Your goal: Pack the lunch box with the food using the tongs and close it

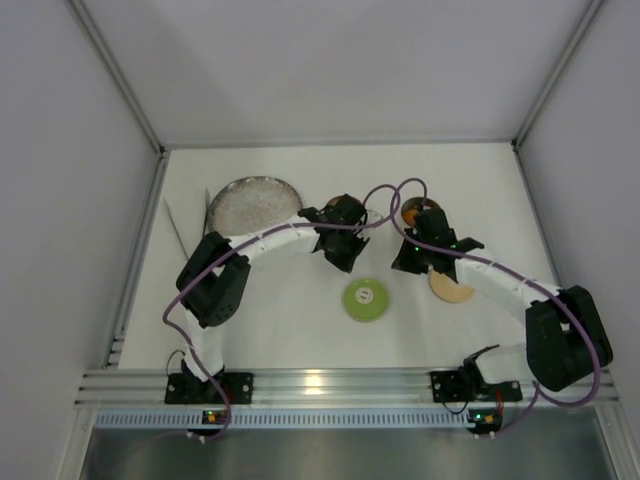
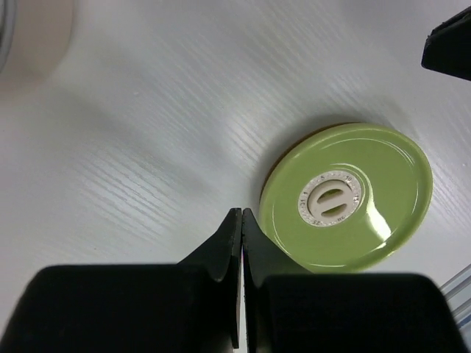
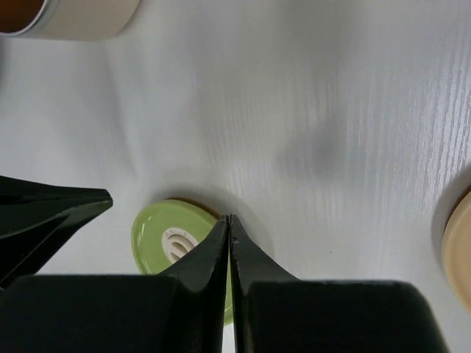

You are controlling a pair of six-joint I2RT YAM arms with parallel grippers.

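Note:
The green lid (image 1: 366, 299) with its pale dial lies flat on the white table, front side of both grippers in the top view. My left gripper is shut with nothing between its fingers; the green lid (image 2: 357, 198) sits beyond and right of the tips. My right gripper is shut too, its fingers empty, and partly covers the green lid (image 3: 163, 229) below it. A beige lid (image 1: 452, 289) rests at the right, partly under the right arm. Behind the grippers stand two lunch bowls, the left bowl (image 1: 343, 199) mostly hidden, the right bowl (image 1: 421, 204) partly.
A round metal tray (image 1: 255, 204) occupies the back left, with chopsticks (image 1: 177, 233) at its left. Bare table (image 1: 290, 320) spreads across the front. Both grippers are close together, and loose purple cables run over each arm.

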